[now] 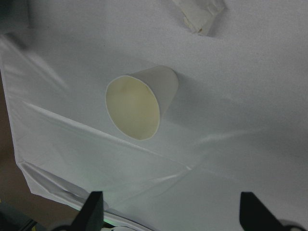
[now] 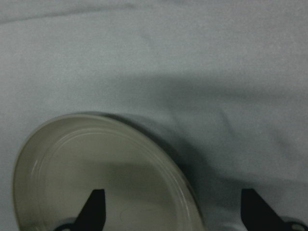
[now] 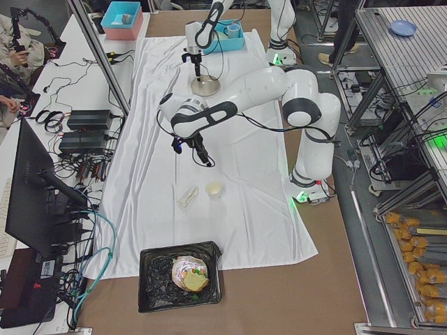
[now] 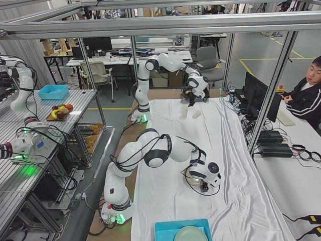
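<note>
A cream paper cup (image 1: 134,103) stands on the white cloth (image 3: 244,223), with a folded white paper packet (image 1: 199,14) beside it. My left gripper is open above and short of the cup, nothing between its fingers. At the other end of the cloth my right gripper is open just over the rim of a round beige dish (image 2: 96,163), one finger over its inside and the other outside.
A black lined tray (image 3: 150,279) with wrapped food sits at one end, a blue bin (image 4: 165,231) with a plate at the other. The middle of the cloth is clear. Monitors and cables line one side.
</note>
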